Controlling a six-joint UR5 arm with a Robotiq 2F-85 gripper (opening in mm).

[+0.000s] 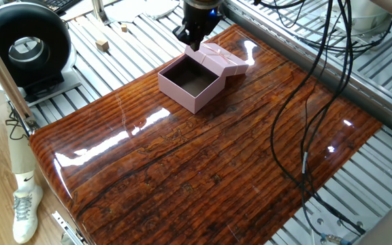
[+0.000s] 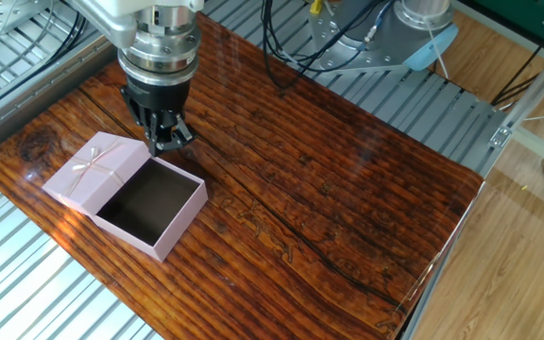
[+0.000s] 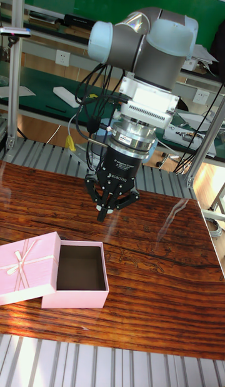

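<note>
A pink box [image 1: 192, 92] stands open on the glossy wooden board [image 1: 182, 163], its dark inside [image 2: 149, 200] looking bare. Its lid [image 2: 88, 175], pink with a ribbon bow, leans tilted against one side of the box, as the third exterior view [image 3: 27, 267] shows too. Above the board hangs my black gripper [image 3: 101, 214], pointing down and apart from box and lid. Its fingertips come together in the third exterior view, and nothing shows between them. In the second exterior view the gripper [image 2: 161, 146] appears near the corner where box and lid meet.
Small wooden blocks [image 1: 102, 45] lie on the slatted metal table beyond the board. A black ring-shaped device [image 1: 26, 47] stands at the left. Dark cables [image 1: 308, 129] hang at the right in the first exterior view. Most of the board is clear.
</note>
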